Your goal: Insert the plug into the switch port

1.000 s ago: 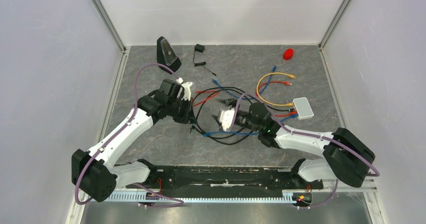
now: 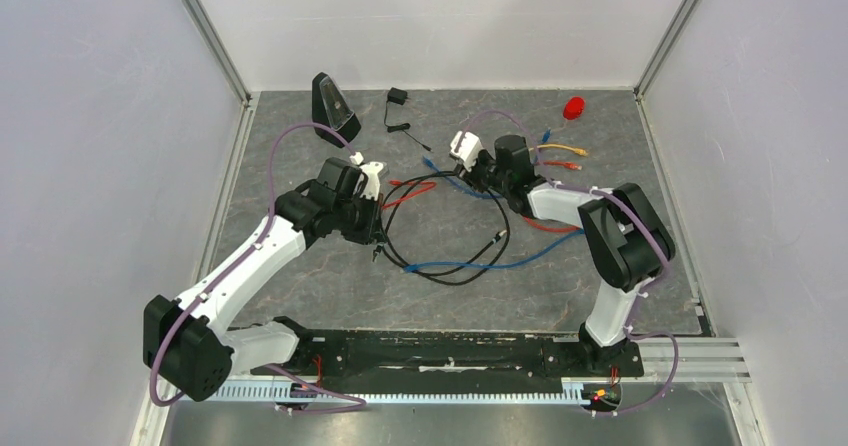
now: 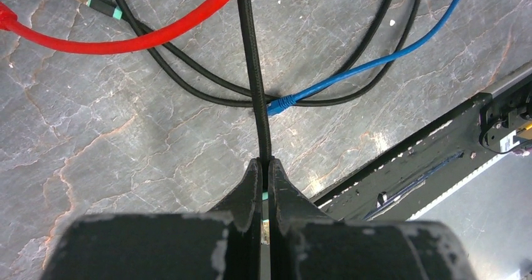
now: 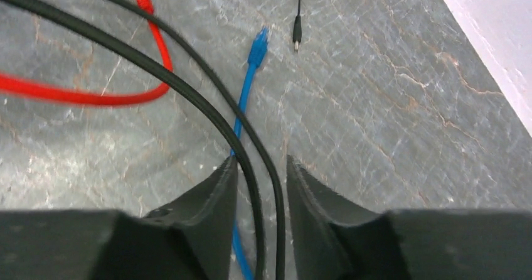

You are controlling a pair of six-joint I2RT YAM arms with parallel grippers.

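Observation:
My left gripper is shut on a black braided cable [image 3: 254, 73], whose connector end hangs below the fingers, mostly hidden by them. A second black connector [image 3: 100, 4] with a green band lies on the table; the top view shows it [image 2: 498, 238] too. My right gripper is part open, with two black cable strands [image 4: 207, 107] crossing below and between its fingers; whether it touches them I cannot tell. In the top view it hovers over the back of the black cable loop. The switch is hidden behind the right arm.
Red cable [image 4: 135, 95] and blue cable [image 4: 249, 73] lie near the loop. A black speaker-like object [image 2: 335, 109], power adapter [image 2: 397, 96] and red object [image 2: 573, 108] stand at the back. Yellow cable [image 2: 565, 148] lies at right. The front left-centre floor is fairly clear.
My right arm has swung toward the back of the table, from the front middle to above the loop's back, covering the switch at right. The left arm is nearly unmoved.

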